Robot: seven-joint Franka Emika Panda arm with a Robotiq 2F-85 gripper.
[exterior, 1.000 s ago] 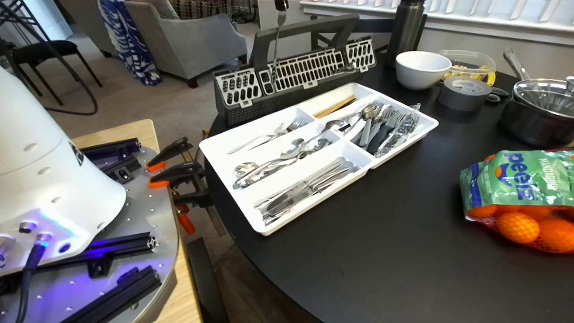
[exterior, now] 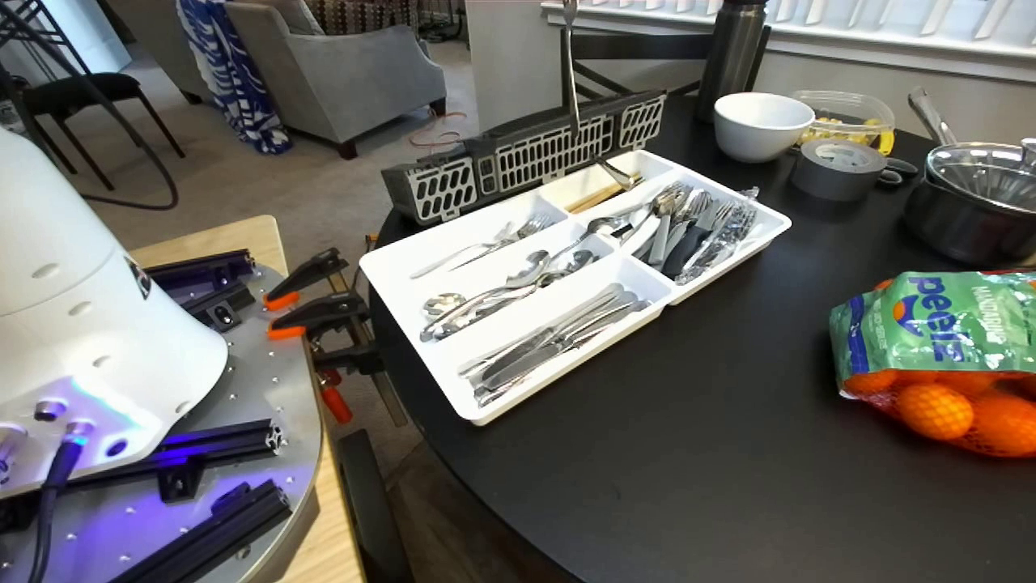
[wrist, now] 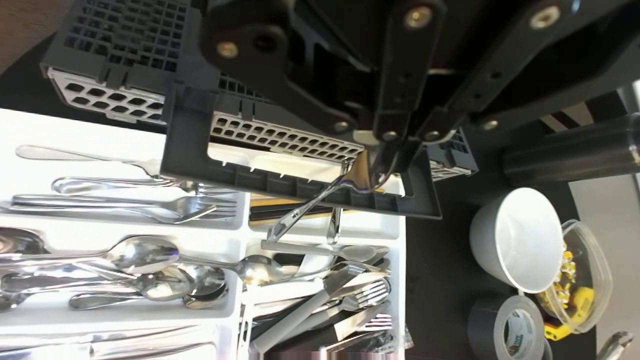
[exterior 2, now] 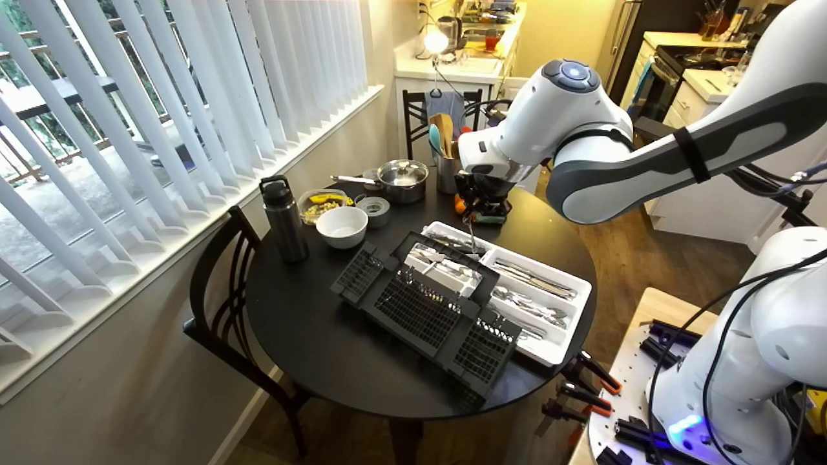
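Observation:
In the wrist view my gripper is shut on the head of a silver fork (wrist: 312, 207), whose handle slants down. The fork (exterior: 572, 73) also shows in exterior view 1, where the gripper is out of frame. In exterior view 2 the gripper (exterior 2: 471, 208) hangs above the table. The dark grey cutlery basket (exterior 2: 418, 310) is tipped over, its handle frame (wrist: 198, 165) leaning across the edge of the white cutlery tray (exterior: 413, 267). Another utensil (wrist: 334, 227) hangs from the basket over the chopstick compartment.
A white bowl (exterior: 762, 126), a tape roll (exterior: 837, 170) and a lidded pot (exterior: 981, 199) stand beyond the tray. A dark bottle (exterior 2: 284, 221) is near the window, and a mandarin bag (exterior: 937, 359) lies on the table. The front of the table is clear.
The basket has gone from upright, handle raised, to tipped towards the tray. The fork has shifted right in exterior view 1. A utensil now pokes out over the tray.

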